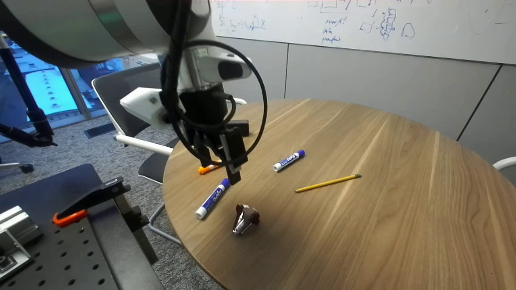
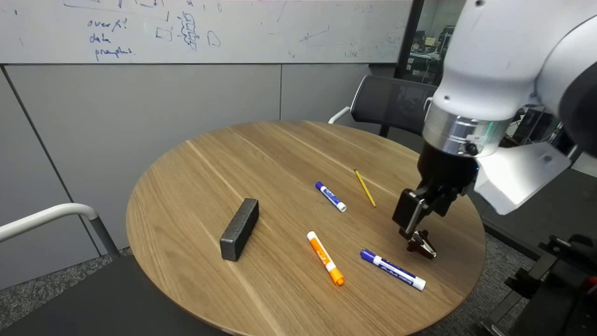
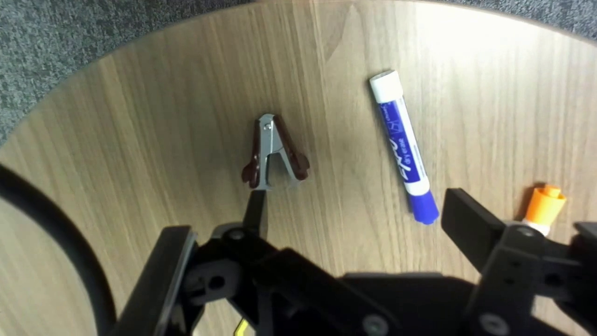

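My gripper is open above the round wooden table, its fingers wide apart and nothing held between them. In the wrist view a staple remover (image 3: 274, 148) with dark red grips lies just beyond the left finger. A blue marker (image 3: 401, 140) with a white end rests on the wood ahead of the gap, nearer the right finger. The orange marker (image 3: 545, 207) is partly covered by that right finger. A second blue marker (image 1: 288, 160) and a yellow pencil (image 1: 327, 183) lie farther in on the table in exterior view 1.
A black whiteboard eraser (image 2: 239, 229) sits apart from the pens on the table (image 2: 196, 168). The table's curved edge runs close past the staple remover. A dark workbench (image 1: 121, 241) stands beside the table. Much of the tabletop is bare.
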